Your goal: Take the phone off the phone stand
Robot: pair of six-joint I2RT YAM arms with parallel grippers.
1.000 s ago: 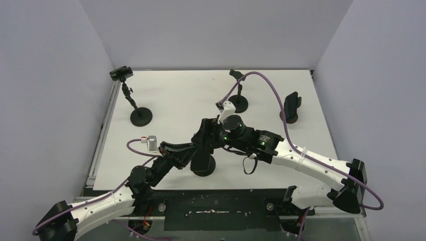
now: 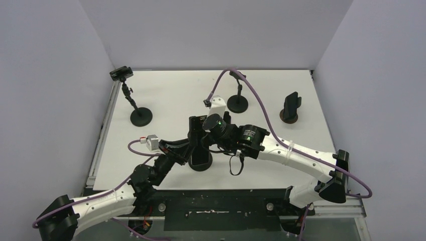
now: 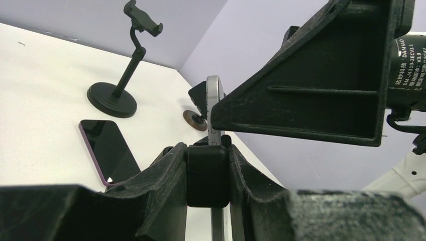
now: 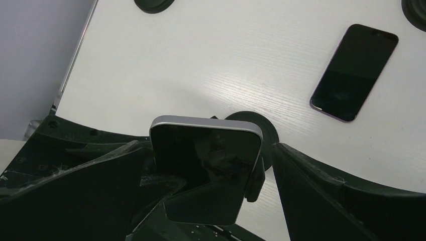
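Observation:
A silver-edged phone (image 4: 206, 165) is tilted up on a black phone stand whose round base (image 4: 269, 130) shows behind it. Edge-on, the same phone (image 3: 213, 95) rises just beyond my left gripper, which is shut on a black block that looks like part of the stand's holder. Open around the phone's upper part, my right gripper has one finger (image 4: 95, 175) on each side; whether either touches it I cannot tell. From above, the grippers hide the phone's upper part, while its lower part and the stand's base (image 2: 201, 164) show below them.
A second phone with a purple edge (image 4: 354, 73) lies flat on the table. Further stands are at the back left (image 2: 141, 116), back middle (image 2: 237, 104) and right (image 2: 290, 109). The table's front left area is clear.
My right gripper has moved left over the phone stand. The stand's base has shifted slightly left and away from the front edge. My left arm has hardly moved.

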